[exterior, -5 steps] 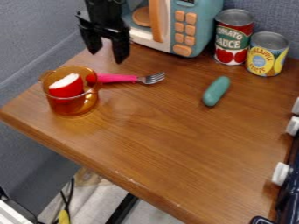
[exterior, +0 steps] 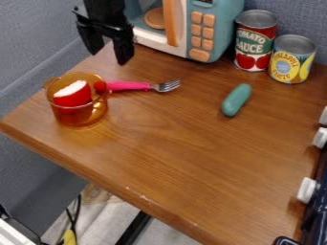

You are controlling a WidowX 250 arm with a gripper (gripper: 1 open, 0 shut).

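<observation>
My black gripper (exterior: 103, 43) hangs at the top left, beside the toy microwave and above the table's back-left part; its fingers look apart, with nothing seen between them. An amber glass pot (exterior: 80, 113) at the left of the table holds a red and white object (exterior: 73, 92). A pink-handled fork (exterior: 134, 85) lies just behind and right of it. A teal oblong object (exterior: 236, 100) lies on the right half of the wooden table (exterior: 179, 163).
A toy microwave (exterior: 194, 24) stands at the back, with a tomato can (exterior: 254, 40) and a yellow can (exterior: 293, 59) to its right. A dark appliance (exterior: 313, 196) with white knobs is at the right edge. The table's middle and front are clear.
My gripper has moved up and to the left, away from the table's middle. The objects on the table look unmoved.
</observation>
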